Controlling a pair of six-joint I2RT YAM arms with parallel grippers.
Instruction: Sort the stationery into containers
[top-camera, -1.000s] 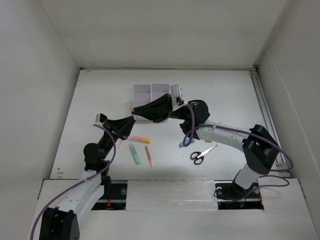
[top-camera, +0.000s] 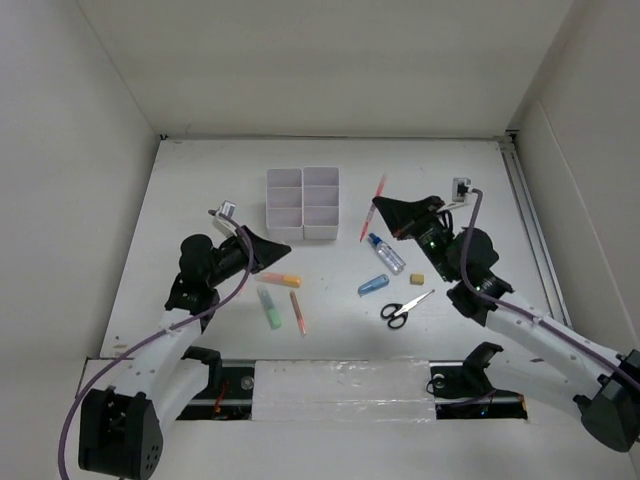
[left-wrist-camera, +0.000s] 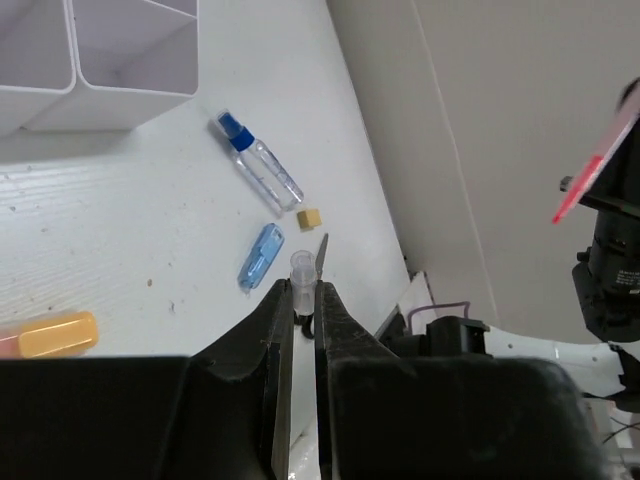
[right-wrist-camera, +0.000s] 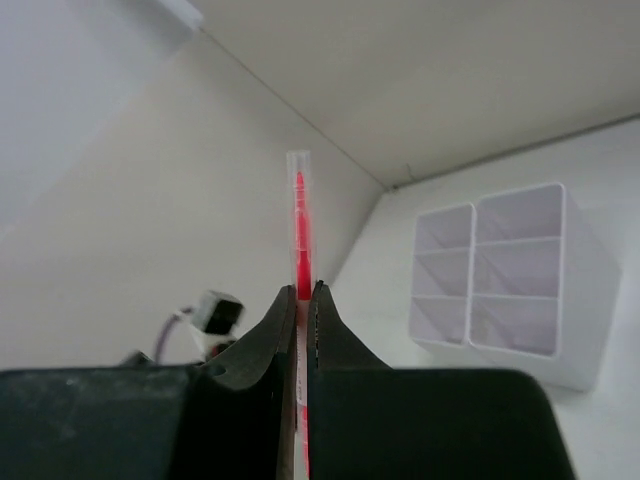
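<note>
In the top view my right gripper (top-camera: 377, 204) is raised at the right of the containers, shut on a slim red pen (top-camera: 367, 222). The right wrist view shows that pen (right-wrist-camera: 303, 225) upright between the fingertips, its upper end clear. My left gripper (top-camera: 288, 249) is just below the containers, shut on a small clear cap-like piece (left-wrist-camera: 303, 270) that juts up from its fingertips. Two joined white compartment containers (top-camera: 303, 203) stand at the back; the compartments that show look empty. An orange highlighter (top-camera: 283, 280), a green one (top-camera: 269, 309) and an orange pen (top-camera: 298, 313) lie on the table.
To the right lie a clear bottle with a blue cap (top-camera: 387, 254), a blue item (top-camera: 373, 285), black-handled scissors (top-camera: 405, 310) and a small tan block (top-camera: 417, 278). Free table lies behind and left of the containers.
My grippers were close together at the front of the containers. The right one has swung away rightward with the red pen, and the left one has shifted slightly right.
</note>
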